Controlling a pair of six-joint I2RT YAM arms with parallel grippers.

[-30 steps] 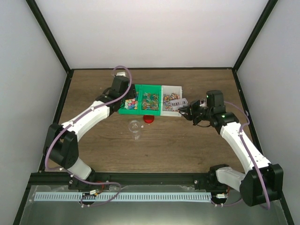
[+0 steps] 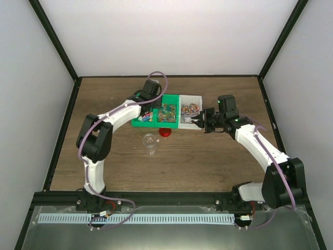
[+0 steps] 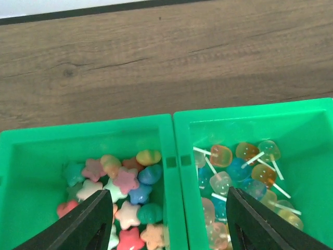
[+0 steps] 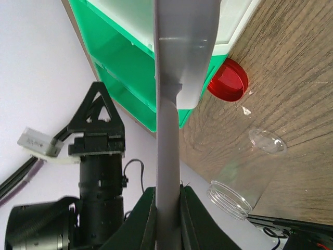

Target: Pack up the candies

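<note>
Candy boxes stand in a row at the table's back: a left green box of star-shaped candies (image 3: 126, 179), a middle green box of stick lollipops (image 3: 252, 182) and a white box (image 2: 190, 125) of mixed candies. My left gripper hovers over the two green boxes, fingers apart, nothing between them. At the white box's right side, my right gripper is closed around a long grey scoop (image 4: 167, 130), which reaches over the boxes. The clear jar (image 4: 244, 174) stands upright in front, near its red lid (image 4: 228, 80).
The left arm's black wrist (image 4: 101, 151) shows close by in the right wrist view. Bare wood (image 2: 166, 166) fills the rest of the front of the table, with free room to both sides of the boxes.
My left gripper has moved right, from the left green box toward the middle one. The right gripper has shifted slightly left, and the scoop's broad pale face shows less now.
</note>
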